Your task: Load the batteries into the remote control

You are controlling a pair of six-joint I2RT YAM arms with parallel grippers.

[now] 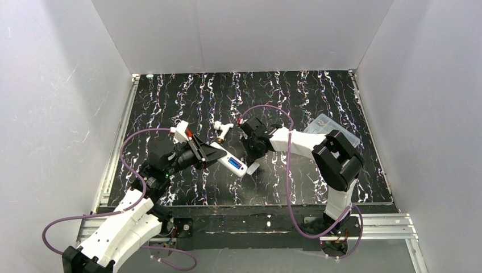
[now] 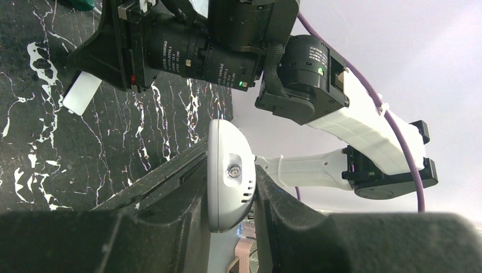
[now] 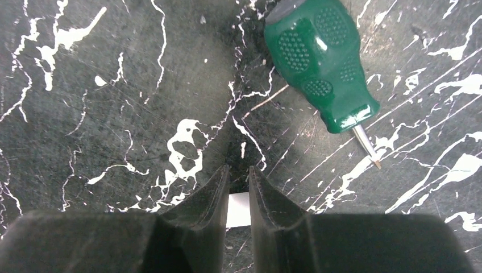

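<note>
My left gripper is shut on the white remote, held tilted over the table with its battery slot showing blue cells from above. My right gripper points down over the marble table, its fingertips close together with a narrow gap. Just past them lies a small white piece, seen also in the left wrist view, apparently a cover. A green screwdriver lies on the table to the upper right in the right wrist view.
A clear parts box sits at the right behind the right arm. A white tool lies behind the remote. The back of the table is clear.
</note>
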